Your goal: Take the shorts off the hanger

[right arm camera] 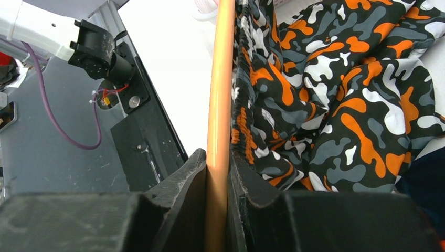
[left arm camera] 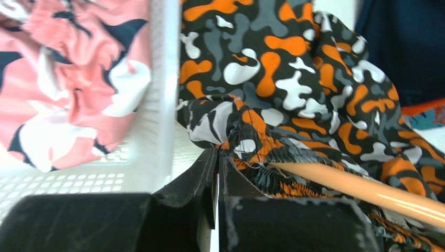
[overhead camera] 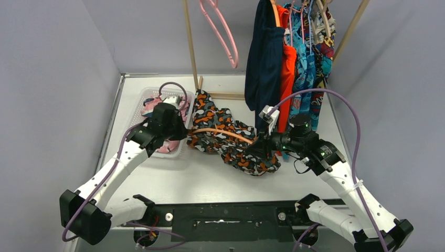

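Camouflage shorts (overhead camera: 210,113) in black, orange, grey and white spread over the table's middle. A curved orange-brown hanger (overhead camera: 223,132) runs along their waistband. In the left wrist view, the hanger's end (left arm camera: 294,169) sits inside the gathered waistband. My left gripper is shut on the waistband edge (left arm camera: 231,126), just beyond that end, beside the basket. At the other side, my right gripper is shut on the hanger (right arm camera: 219,79), with the waistband (right arm camera: 241,121) running close alongside it.
A white basket (overhead camera: 131,113) holding pink patterned clothes (left arm camera: 78,79) stands at the left, under my left arm. Dark blue trousers (overhead camera: 265,68) and other garments hang at the back right. An empty pink hanger (overhead camera: 225,42) hangs above. The table's front (overhead camera: 210,184) is clear.
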